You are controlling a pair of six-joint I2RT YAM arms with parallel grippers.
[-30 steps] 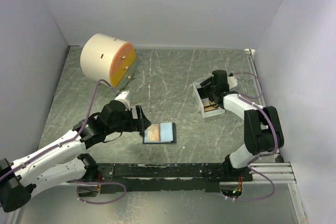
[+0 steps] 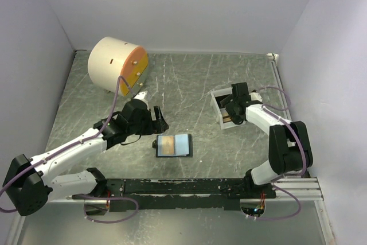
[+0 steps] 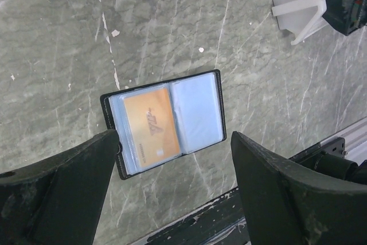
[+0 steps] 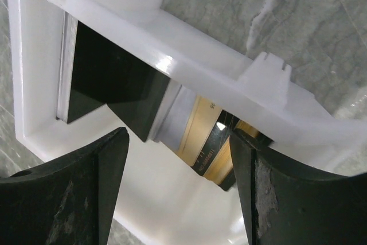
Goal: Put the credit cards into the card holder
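In the left wrist view the card holder (image 3: 107, 120) lies spread flat, black-edged with clear sleeves. An orange-tan card (image 3: 150, 125) shows in its left half; the right half (image 3: 196, 111) looks pale blue. Above and behind the holder, my left gripper (image 2: 159, 121) stands open and empty. My right gripper is open over the white tray (image 4: 172, 67), its fingertips close to a gold-and-black card (image 4: 202, 136). Dark cards (image 4: 109, 70) lean beside that one, along the tray wall. Whether the right fingertips touch any card, I cannot tell.
A white drum-shaped cabinet (image 2: 109, 61) with orange and yellow drawers stands at the back left. Grey tabletop between holder and tray (image 2: 189, 96) is clear. A black rail (image 2: 180, 187) runs along the front edge.
My left gripper has shifted back and slightly right, away from the front edge. The right gripper has come a little nearer the front over the tray. Holder and tray have stayed put.
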